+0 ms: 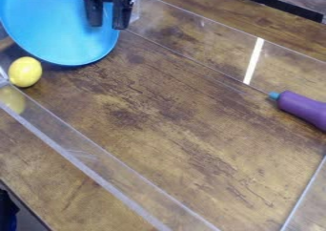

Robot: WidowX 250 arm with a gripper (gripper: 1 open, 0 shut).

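Note:
My black gripper (107, 13) hangs over the blue round tray (49, 36) at the top left, its two fingers apart with nothing visible between them. A yellow lemon-like ball (25, 71) rests on the wooden table at the left, just below the tray. A purple eggplant-like object (302, 110) with a green tip lies at the right edge.
Clear low walls (90, 164) border the work area, with a white strip (254, 60) near the upper right. The middle of the wooden table (166, 120) is bare.

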